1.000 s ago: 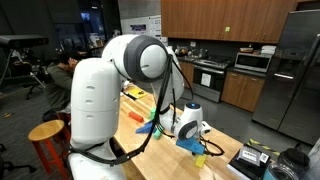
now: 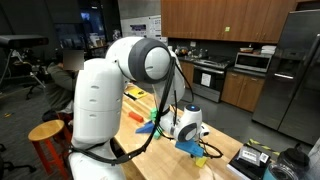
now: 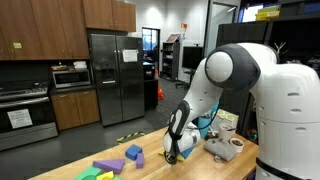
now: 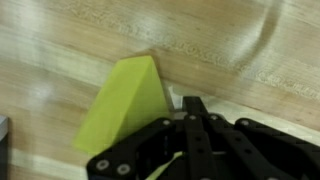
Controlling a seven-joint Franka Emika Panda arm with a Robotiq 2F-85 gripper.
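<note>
A yellow block (image 4: 125, 100) lies on the wooden table, filling the left of centre in the wrist view. My black gripper is beside its right side, partly covering the block's lower end. The fingers are together, with nothing visible between them. In the first exterior view, the arm reaches down, and a bit of the yellow block (image 2: 200, 161) shows near the gripper. The second exterior view has the gripper (image 3: 172, 158) low by the table, next to yellow. Whether the fingers touch the block cannot be told.
Purple blocks (image 3: 110, 165), a blue block (image 3: 131, 137) and a green one (image 3: 90, 174) lie on the table in the second exterior view. Dark items (image 2: 250, 158) crowd the right edge in the first exterior view. Bare wood (image 4: 245, 55) lies ahead of the fingers.
The arm has shifted only slightly near the yellow block over the last second, and less of the yellow now shows. The other objects look unmoved.
</note>
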